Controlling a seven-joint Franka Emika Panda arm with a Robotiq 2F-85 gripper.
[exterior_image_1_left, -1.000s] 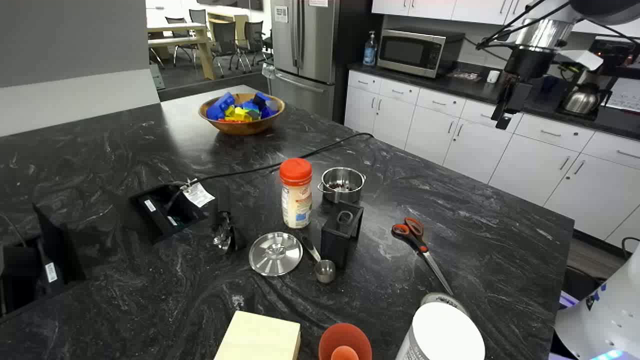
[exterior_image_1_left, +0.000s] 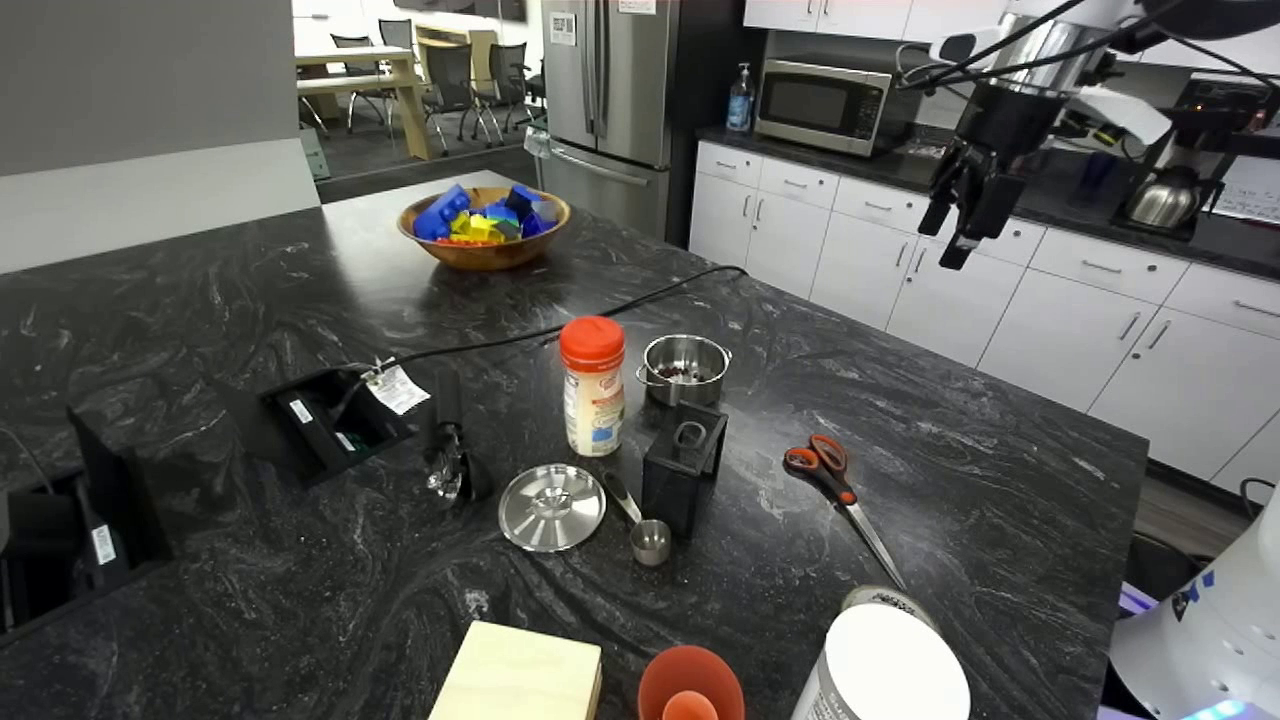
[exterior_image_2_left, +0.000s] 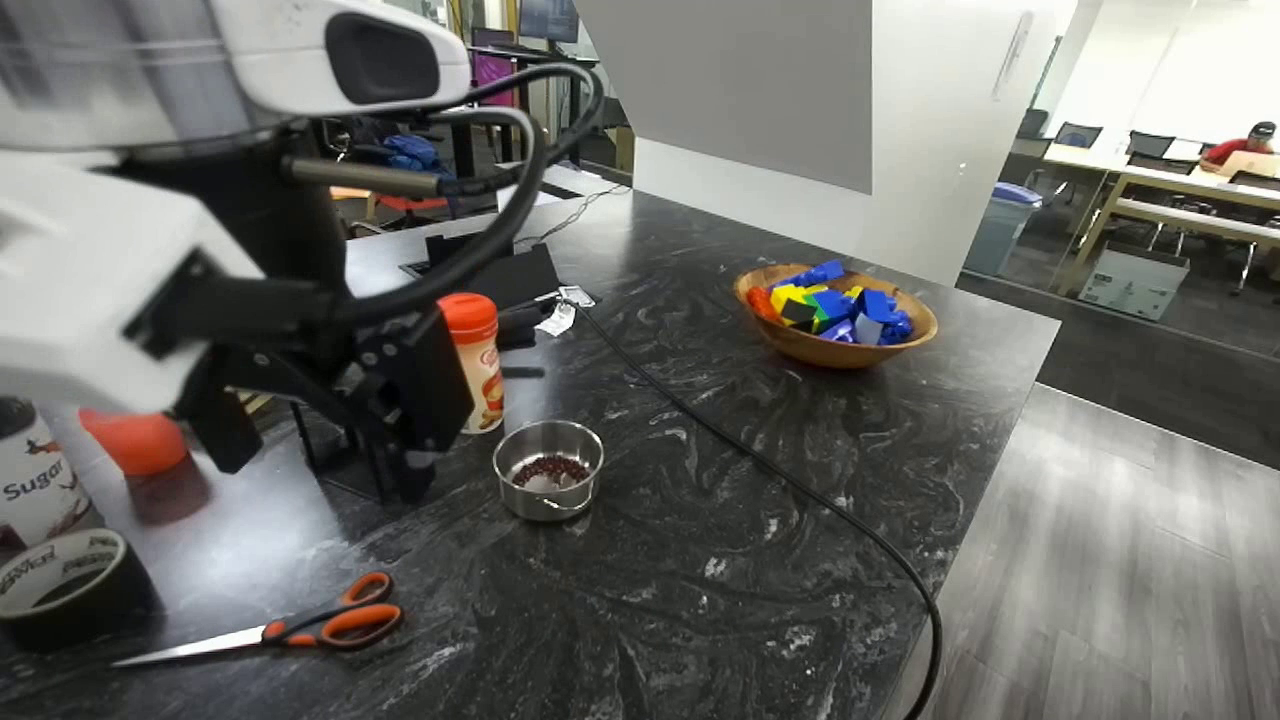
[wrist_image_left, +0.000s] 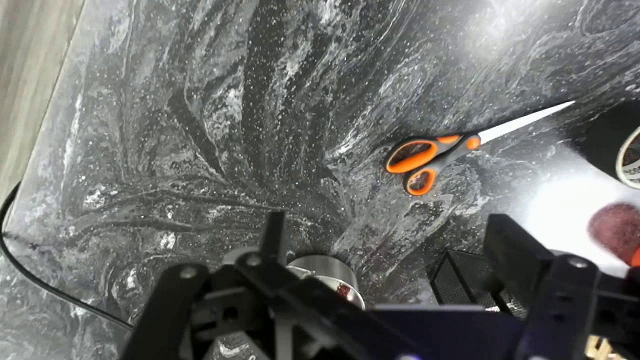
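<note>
My gripper (exterior_image_1_left: 948, 240) hangs high above the right side of the dark counter in exterior view 1. Its fingers stand apart in the wrist view, with no object held between the fingers. Below it there, a small steel pot (wrist_image_left: 327, 270) is partly covered by the gripper. The pot (exterior_image_2_left: 549, 468) holds dark red beans in exterior view 2. Orange-handled scissors (wrist_image_left: 444, 147) lie flat on the counter, apart from the gripper. The black mesh holder (exterior_image_1_left: 684, 468) stands between the pot and a steel measuring scoop (exterior_image_1_left: 649, 540).
A red-capped creamer bottle (exterior_image_1_left: 594, 390) stands behind a steel lid (exterior_image_1_left: 552, 508). Along the front are a pale block (exterior_image_1_left: 516, 672), an orange cup (exterior_image_1_left: 708, 672) and a white-topped container (exterior_image_1_left: 894, 666). A bowl of coloured blocks (exterior_image_1_left: 486, 250) sits far back. A black cable (exterior_image_2_left: 768, 450) crosses the counter.
My gripper has shifted to the left in exterior view 1 and turned, so that its fingers show spread apart. The things on the counter have stayed where they were.
</note>
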